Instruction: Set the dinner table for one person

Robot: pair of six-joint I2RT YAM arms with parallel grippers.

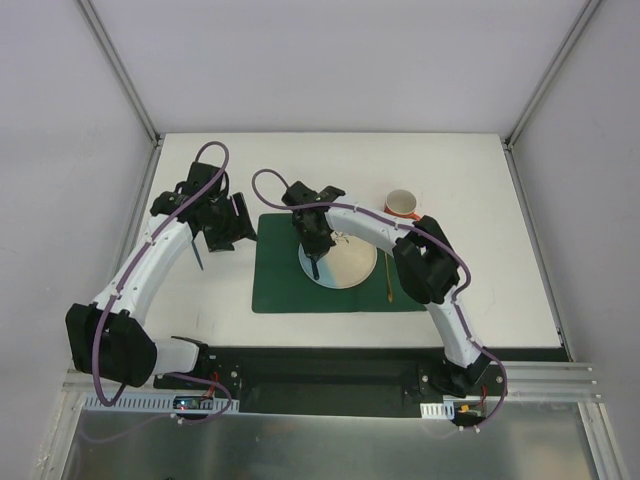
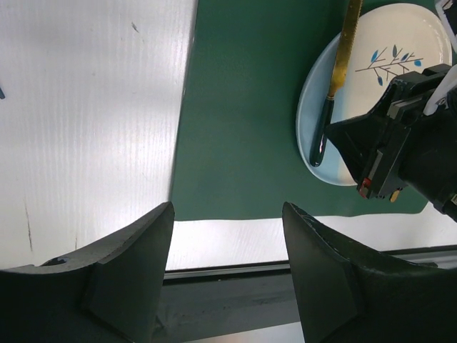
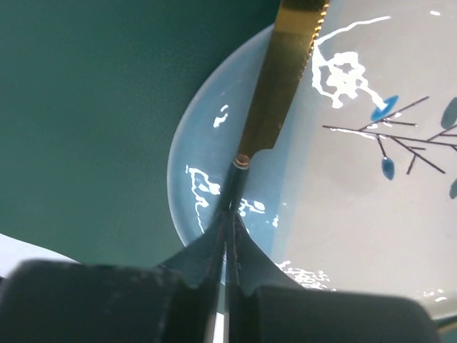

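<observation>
A knife with a gold serrated blade and dark handle lies across the pale-blue side of the plate. The plate, blue and cream with a leaf pattern, rests on a dark green mat. My right gripper is shut directly over the knife's handle; whether its tips touch it I cannot tell, and nothing shows clearly between them. At the mat's left side, my left gripper hangs open and empty. A gold utensil lies right of the plate, partly hidden by the right arm.
The cream mug with an orange handle stands behind the right arm. A thin dark-handled utensil lies on the white table left of the mat, partly covered by the left arm. The table's back and right side are otherwise clear.
</observation>
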